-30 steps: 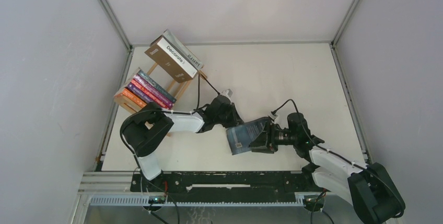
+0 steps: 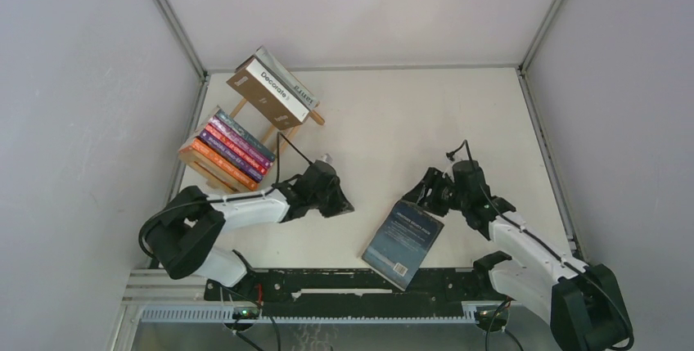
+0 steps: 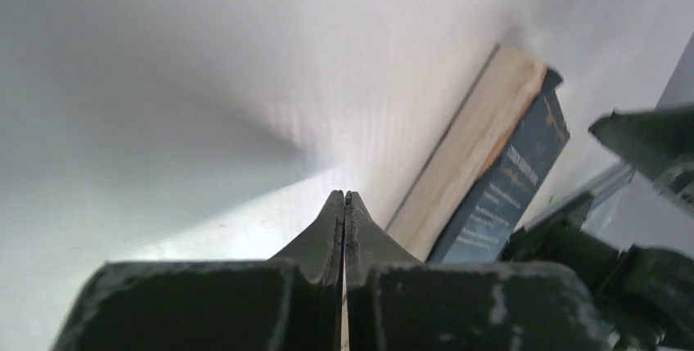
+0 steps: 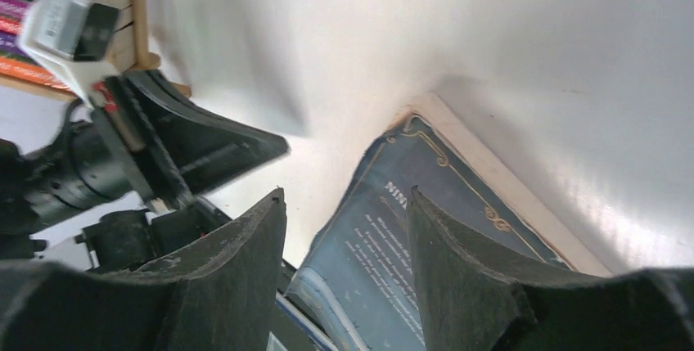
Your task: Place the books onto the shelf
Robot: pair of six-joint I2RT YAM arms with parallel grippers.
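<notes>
A dark blue book (image 2: pixel 403 245) lies flat at the front of the table, its lower end reaching over the dark front edge. In the left wrist view, my left gripper is shut with nothing between its fingers; the book's page edge (image 3: pixel 475 146) is outside them, to the right. Seen from above, the left gripper (image 2: pixel 348 208) hangs left of the book, apart from it. My right gripper (image 2: pixel 415 196) is over the book's upper end. In the right wrist view the right gripper stands open, with the book's cover (image 4: pixel 425 195) in sight between and beyond its fingers.
A wooden rack (image 2: pixel 288 140) at the back left holds several colourful upright books (image 2: pixel 233 146). A thick "Decorate" book (image 2: pixel 268 93) and a grey one (image 2: pixel 286 73) rest at its upper end. The table's middle and back right are clear.
My left gripper reached the dark blue book's corner, but its fingers closed without getting hold of it. The book has turned and moved toward the front edge, and is now apart from the left gripper.
</notes>
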